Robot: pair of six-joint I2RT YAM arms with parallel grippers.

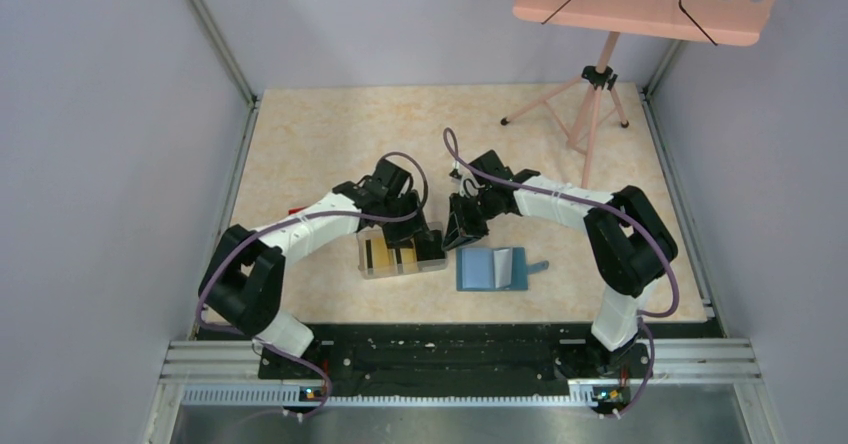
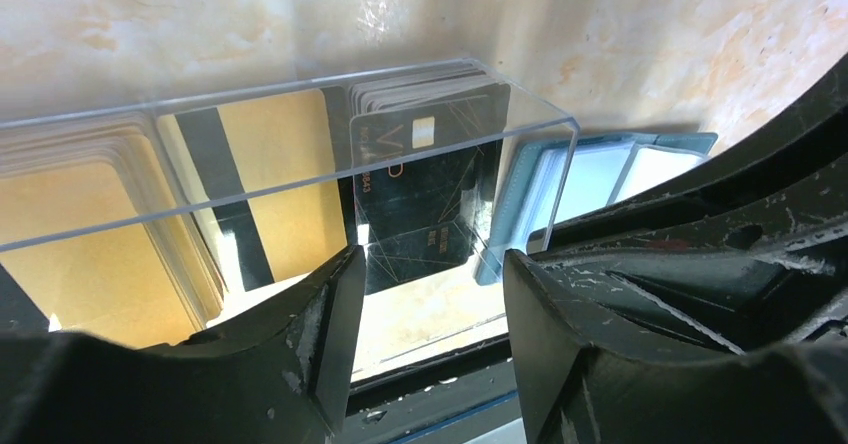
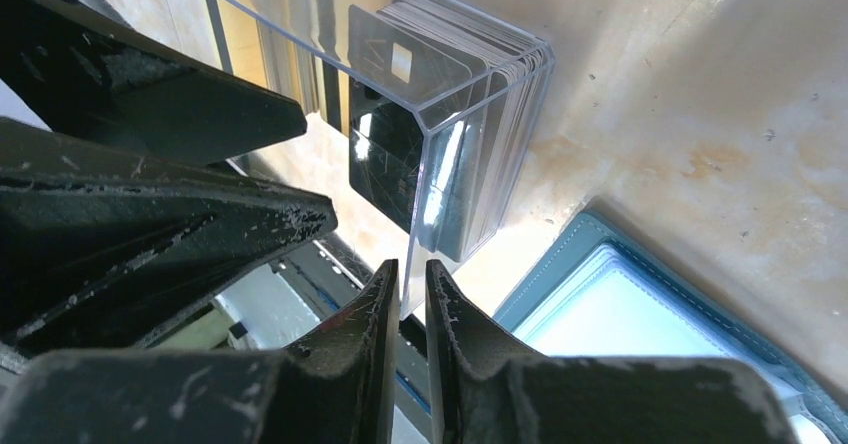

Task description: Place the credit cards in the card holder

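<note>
My left gripper is open above the clear box (image 1: 372, 270), which holds gold cards (image 2: 80, 264) and black cards (image 2: 420, 194) in sections. My right gripper is at the box's right end, its fingertips close together beside the clear end wall; whether anything is between them is unclear. The blue card holder (image 1: 476, 269) lies open to the right of the box, with a pale sleeve showing.
A pink stand (image 1: 598, 99) is at the back right. A small red item (image 1: 297, 210) lies behind the left arm. The back left of the table is clear.
</note>
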